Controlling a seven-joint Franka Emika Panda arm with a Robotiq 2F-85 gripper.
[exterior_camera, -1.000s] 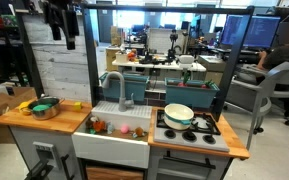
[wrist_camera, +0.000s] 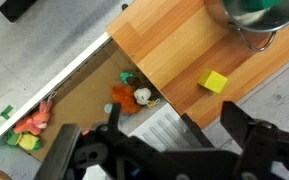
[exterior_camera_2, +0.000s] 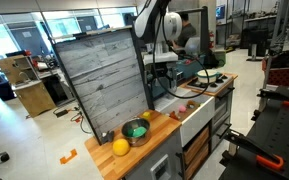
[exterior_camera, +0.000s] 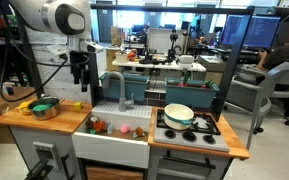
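Note:
My gripper (exterior_camera: 82,84) is open and empty, hanging above the counter near the left edge of the sink. In the wrist view its two dark fingers (wrist_camera: 89,148) stand wide apart. A small yellow block (wrist_camera: 212,80) lies on the wooden counter (wrist_camera: 174,40), up and right of the fingers. Several colourful toys lie in the sink (exterior_camera: 112,151), among them an orange one (wrist_camera: 124,99) and a red one (wrist_camera: 36,118). A metal bowl (exterior_camera_2: 136,129) with something green inside sits on the counter to the left.
A grey faucet (exterior_camera: 122,88) rises behind the sink. To the right, a pale pot with a blue band (exterior_camera: 179,117) stands on the stove (exterior_camera: 208,139). Yellow items (exterior_camera_2: 121,147) lie beside the bowl. Blue bins (exterior_camera: 189,95) line the back.
The gripper has come down and to the right, from high over the left counter to lower near the sink's left edge. The objects look unmoved.

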